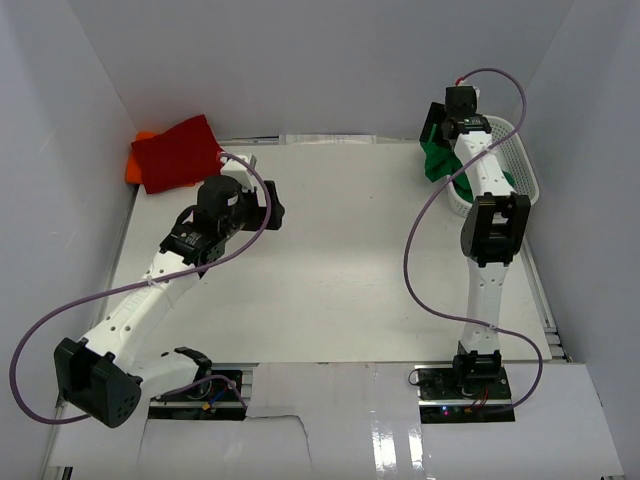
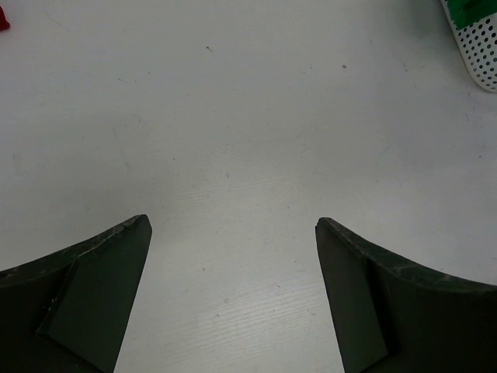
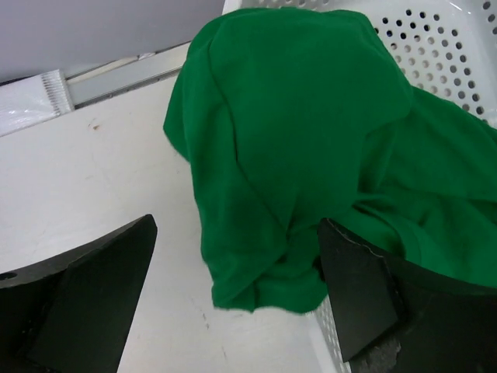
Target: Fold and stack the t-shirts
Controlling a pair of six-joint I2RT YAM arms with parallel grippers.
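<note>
A green t-shirt (image 3: 279,132) drapes over the near-left rim of a white perforated basket (image 1: 520,160) at the back right. My right gripper (image 1: 433,125) hangs directly over it, open, its fingertips framing the cloth in the right wrist view. Red cloth (image 1: 175,155) lies folded on orange cloth (image 1: 134,170) at the back left. My left gripper (image 1: 264,205) stands open above the bare table, right of that pile; only table shows between its fingers in the left wrist view.
The middle and front of the white table (image 1: 330,270) are clear. Grey walls close it in at the back and both sides.
</note>
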